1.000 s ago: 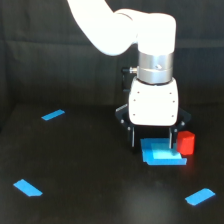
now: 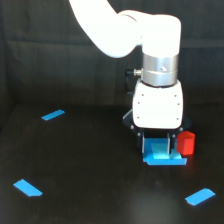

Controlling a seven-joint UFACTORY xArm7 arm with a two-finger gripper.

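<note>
My gripper (image 2: 157, 148) points straight down at the right of the dark table. Its dark fingers reach to a bright blue piece (image 2: 157, 157), overlapping its upper part in this view. Whether they touch it, or how far apart they stand, is too dark and small to tell. Close by on the right is a red block (image 2: 186, 143), partly behind or beside the gripper.
Blue strips mark the table: one at the back left (image 2: 53, 115), one at the front left (image 2: 28, 188), one at the front right (image 2: 200, 197). The left and middle of the dark table (image 2: 85, 160) are otherwise clear.
My gripper has come down and slightly to the right, closer to the blue piece. Less of the blue piece shows beneath it. The red block appears in the same place.
</note>
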